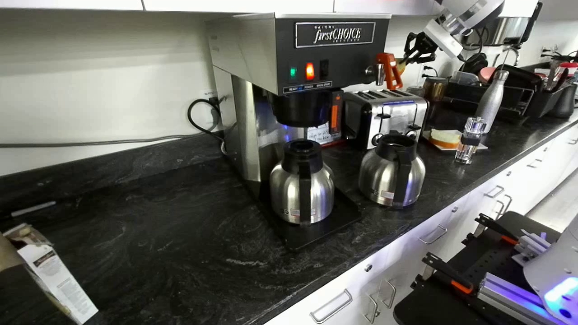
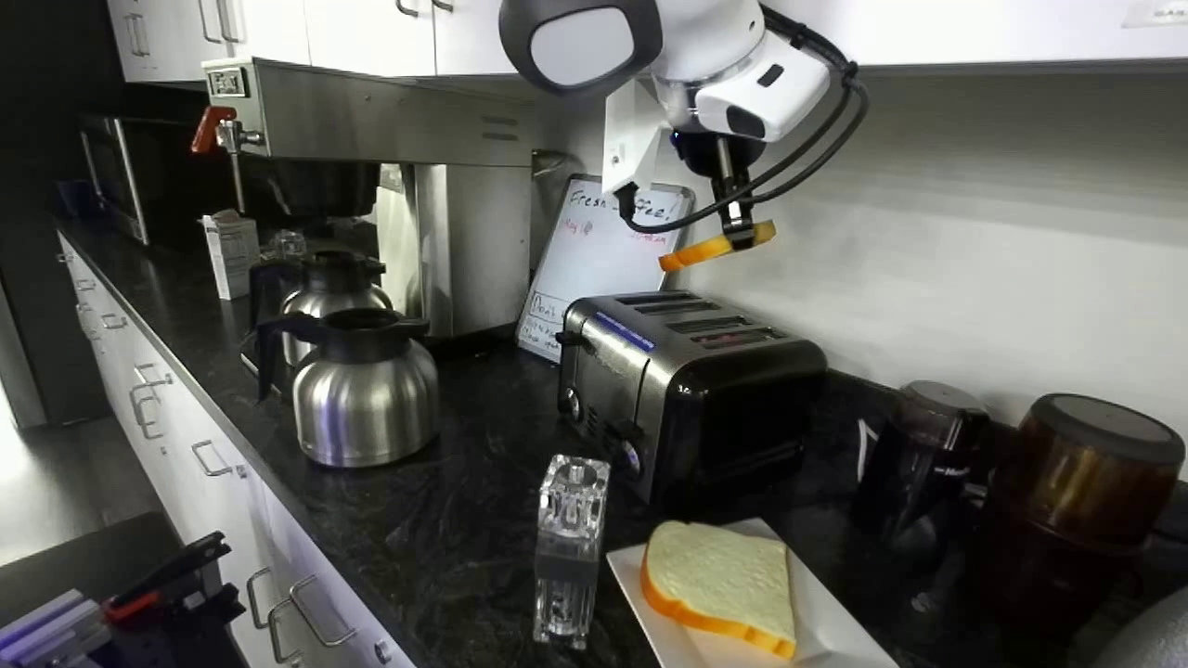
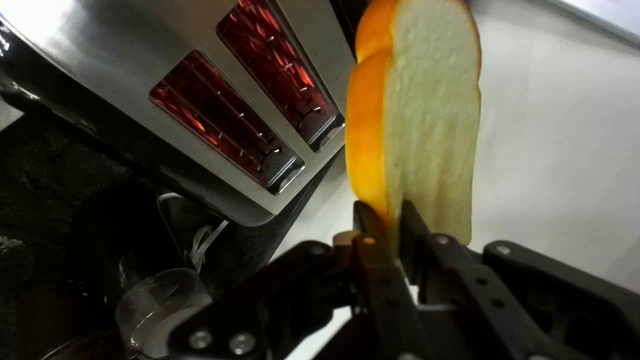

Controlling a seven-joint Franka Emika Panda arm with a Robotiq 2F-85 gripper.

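Note:
A slice of bread [image 3: 429, 114] with an orange-brown crust is held by one end, my gripper being shut on it. In exterior view 2 this slice [image 2: 692, 255] hangs in the air above the back of the silver toaster [image 2: 718, 367], apart from it. The wrist view shows two toaster slots [image 3: 228, 123] glowing red, empty as far as they show, to the left of the bread. A second bread slice [image 2: 718, 579] lies flat on a white plate [image 2: 841, 635] in front of the toaster. Exterior view 1 mostly hides the held slice behind the coffee machine's red tap handle.
Near the toaster stand a clear grinder [image 2: 570, 551], two dark jars to its right, a whiteboard [image 2: 601, 262] behind, and steel carafes [image 2: 365, 390]. The coffee machine [image 1: 330, 54] rises beside it. Cabinets hang close above the arm.

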